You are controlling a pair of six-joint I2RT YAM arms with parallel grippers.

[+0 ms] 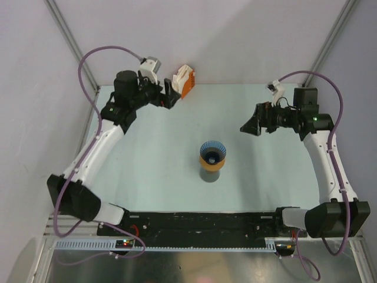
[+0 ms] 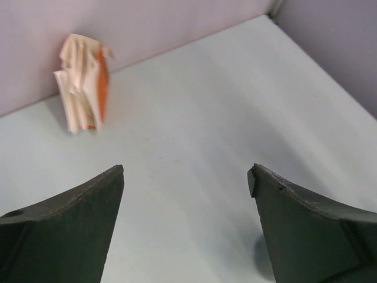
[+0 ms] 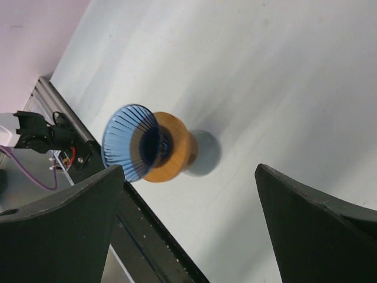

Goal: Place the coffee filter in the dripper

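Observation:
The dripper, with a blue ribbed cone on an orange band, stands near the middle of the table [image 1: 273, 177] on a grey base [image 1: 210, 175]; the cone [image 3: 122, 138] also shows in the right wrist view. A pale paper packet with orange [image 2: 82, 88], likely the filters, leans at the back wall. My left gripper [image 1: 161, 94] hangs at the upper left, near the packet, open with nothing between its fingers. My right gripper [image 1: 257, 121] stands open and empty, up and to the right of the dripper.
Walls bound the table at the back and both sides. The tabletop between the grippers and around the dripper is clear. A dark strip and metal rail run along the front edge.

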